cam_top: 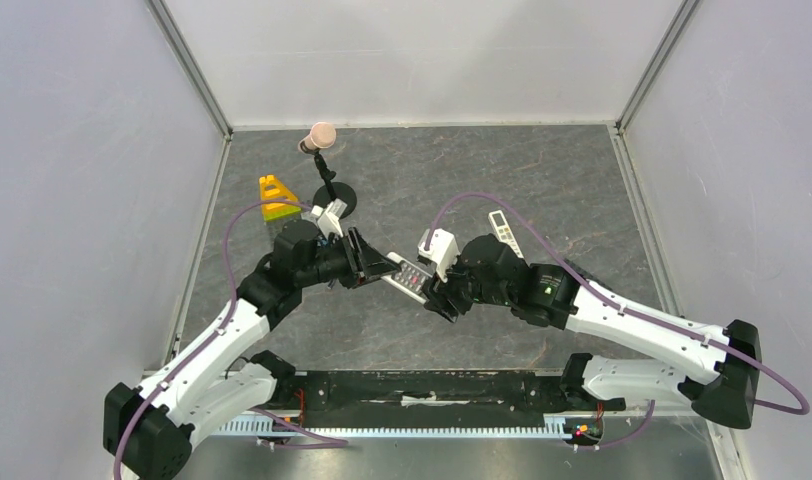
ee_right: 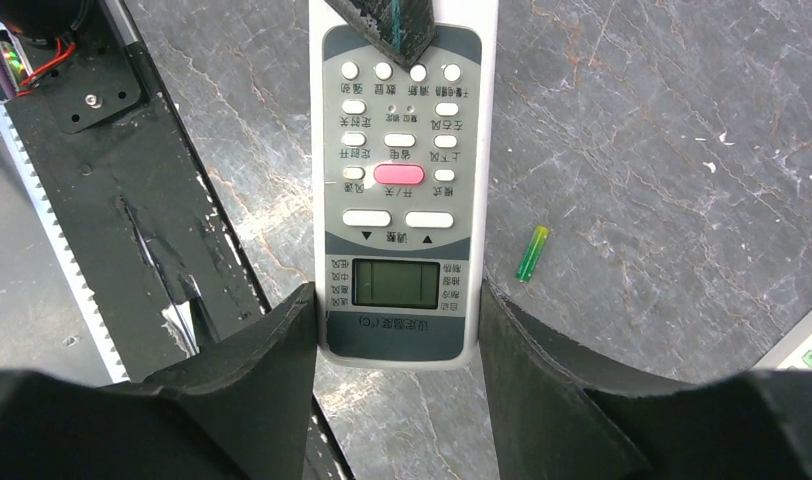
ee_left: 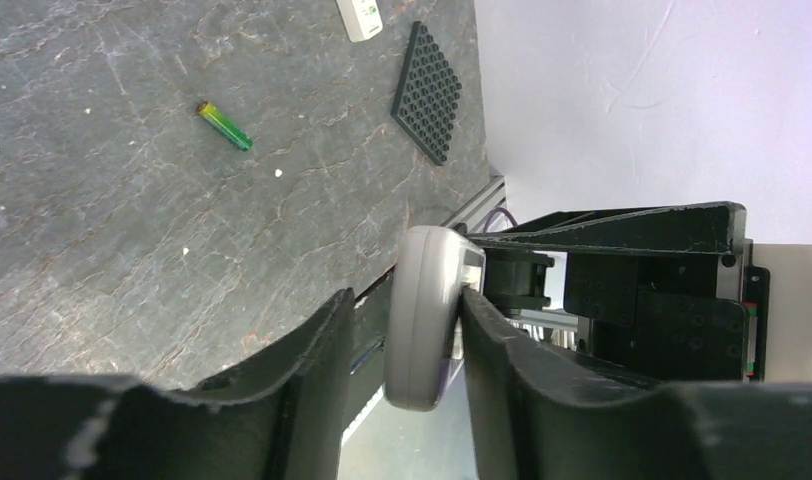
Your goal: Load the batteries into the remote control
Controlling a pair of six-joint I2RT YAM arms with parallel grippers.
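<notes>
My right gripper (cam_top: 432, 295) is shut on the grey-and-white remote control (cam_top: 407, 278), gripping it by its display end, buttons up in the right wrist view (ee_right: 398, 190). My left gripper (cam_top: 377, 262) is at the remote's other end, its fingers part open around that end; in the left wrist view the remote (ee_left: 422, 315) stands edge-on between them, and I cannot tell whether they touch it. A green battery lies on the floor of the workspace, also in the right wrist view (ee_right: 532, 252).
A second white remote (cam_top: 504, 233) and a dark studded mat (ee_left: 427, 95) lie to the right. A black stand (cam_top: 334, 198) with a pink top and a yellow object (cam_top: 277, 195) are at the back left. The back middle is clear.
</notes>
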